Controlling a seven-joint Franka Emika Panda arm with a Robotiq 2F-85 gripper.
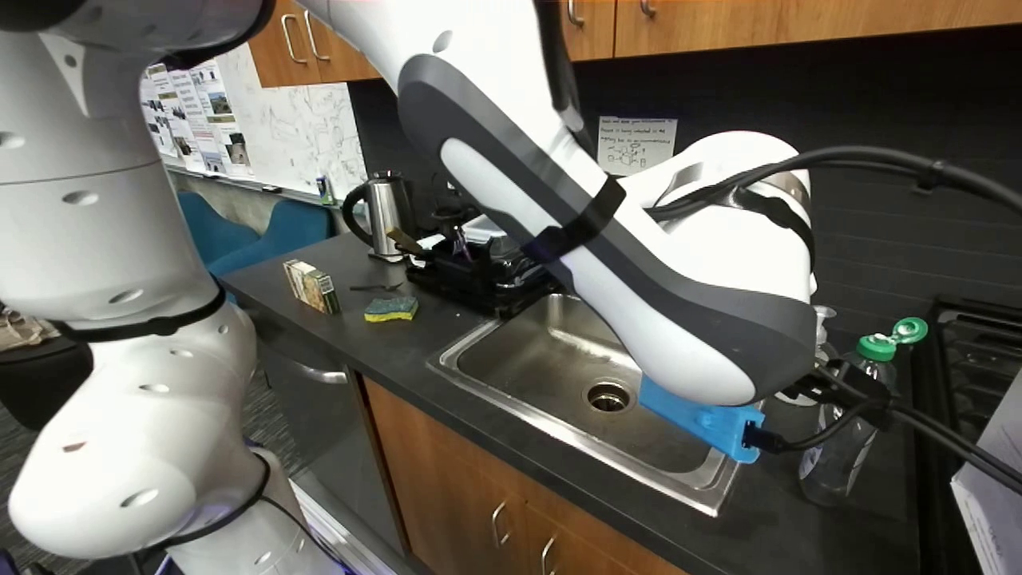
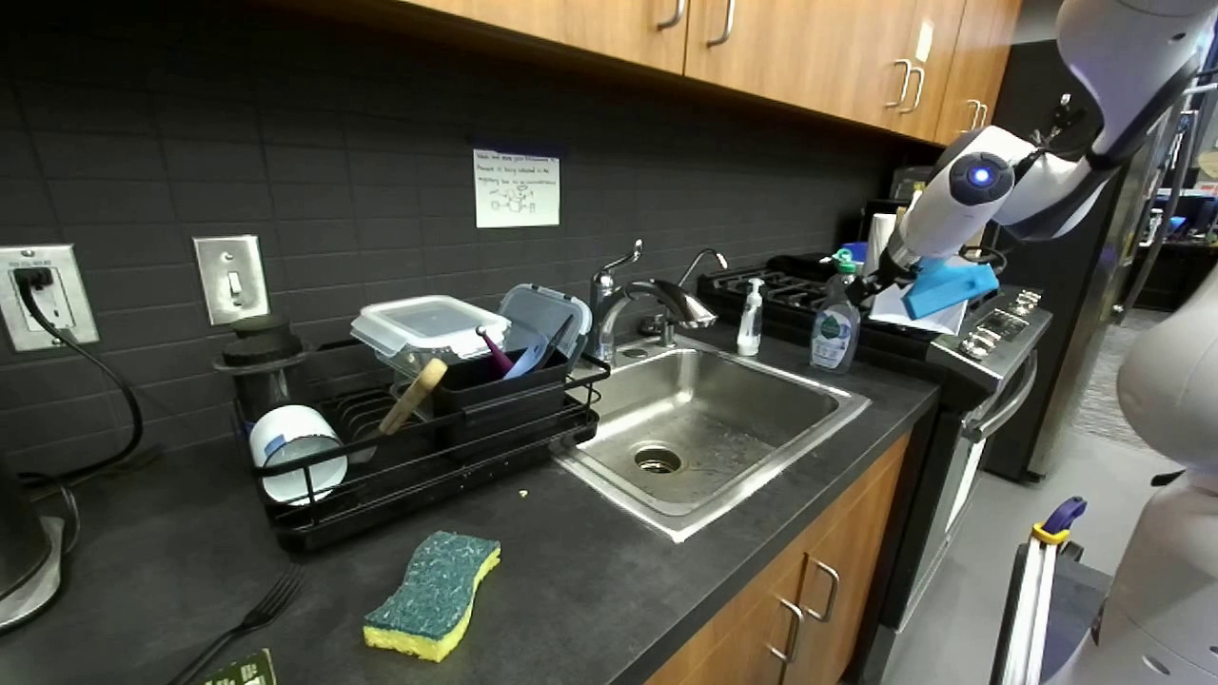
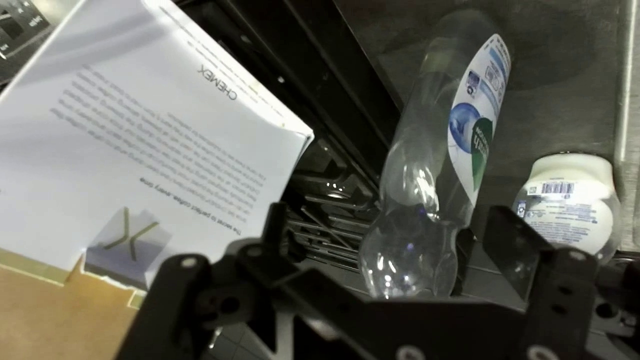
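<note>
A clear dish soap bottle (image 2: 834, 331) with a green cap stands upright on the counter between sink and stove. My gripper is open, and in the wrist view the bottle (image 3: 414, 198) appears between its two black fingers. Exterior view 1 has the gripper (image 1: 857, 383) at the bottle's upper part, just below the flipped-up green cap (image 1: 877, 346). Whether either finger touches the bottle cannot be told. A smaller soap pump bottle (image 3: 570, 204) lies beyond the right finger in the wrist view.
The steel sink (image 2: 731, 479) is empty. White printed paper or a box (image 3: 150, 138) lies close to the left finger. A dish rack (image 2: 434, 457), sponge (image 2: 434, 594), and fork (image 2: 245, 622) occupy the far counter. The stove (image 1: 977, 335) borders the bottle.
</note>
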